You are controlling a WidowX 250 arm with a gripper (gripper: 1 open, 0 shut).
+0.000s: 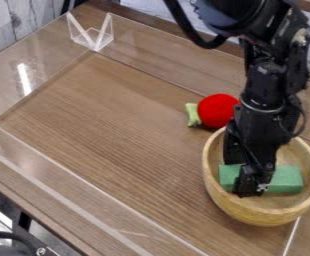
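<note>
My black gripper (pixel 251 160) reaches down from the top right into a wooden bowl (pixel 262 212) at the right. A green block (pixel 281 180) lies in the bowl under the gripper, partly hidden by it. Whether the fingers are open or closed on the block cannot be told. A red round object (pixel 217 108) with a small green piece beside it sits just left of the arm, outside the bowl.
The wooden table (pixel 104 150) is clear at the centre and left. A transparent holder (pixel 91 30) stands at the back left. A white wall runs along the back.
</note>
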